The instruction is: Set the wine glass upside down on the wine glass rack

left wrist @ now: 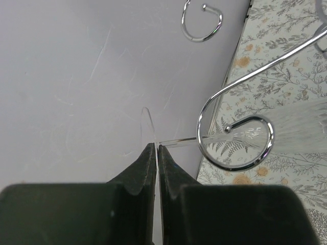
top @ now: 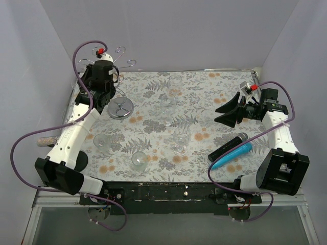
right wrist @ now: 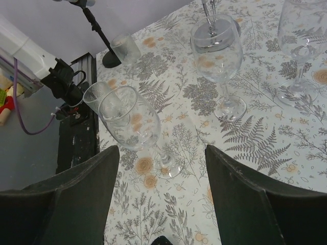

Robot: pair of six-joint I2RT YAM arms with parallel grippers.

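Note:
In the left wrist view my left gripper is shut on the thin foot (left wrist: 147,125) of a clear wine glass. The glass's stem (left wrist: 179,142) runs right from the foot, toward the wide bowl (left wrist: 301,127). A curled hook of the metal rack (left wrist: 235,166) overlaps the stem; I cannot tell whether the stem lies inside the curl. From above, the left arm hides the glass and much of the rack, whose round base (top: 121,108) shows. My right gripper (top: 218,116) stands open and empty at the table's right.
Three wine glasses (top: 180,145) stand mid-table, beside the right gripper's open fingers (right wrist: 82,189) in its wrist view. Two tumblers (top: 102,142) (top: 139,161) are at front left. A black bottle (top: 227,148) and a blue one (top: 232,155) lie at front right.

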